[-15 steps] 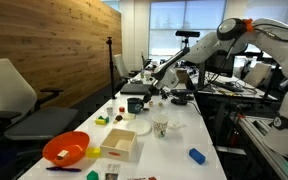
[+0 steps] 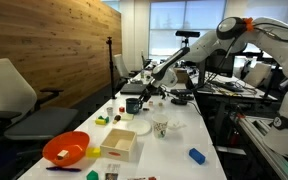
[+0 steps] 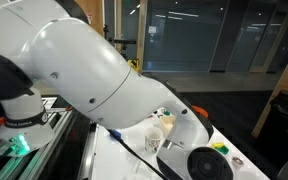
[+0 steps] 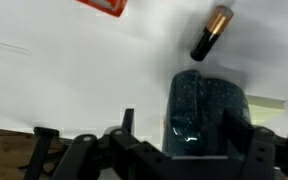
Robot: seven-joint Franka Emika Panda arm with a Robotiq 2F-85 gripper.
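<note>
A dark blue mug (image 4: 222, 98) fills the lower right of the wrist view, partly covered by my fingers. My gripper is open around part of it, with a clear gap between the left finger and the mug. The right finger overlaps the mug's body; whether it touches cannot be made out. In exterior view 1 the mug (image 2: 133, 105) stands on the far part of the white table, with the gripper (image 2: 141, 94) just over it. Exterior view 2 has the arm hiding both mug and fingertips.
A dark marker-like stick (image 4: 212, 32) and a red item (image 4: 106, 4) lie near the mug. A white cup (image 2: 160, 127), an orange bowl (image 2: 66, 147), a beige box (image 2: 119, 146) and a blue block (image 2: 196, 156) sit nearer. The table's front right is mostly clear.
The gripper and forearm have shifted slightly toward the mug and now overlap it more. Other objects on the table have not visibly moved.
</note>
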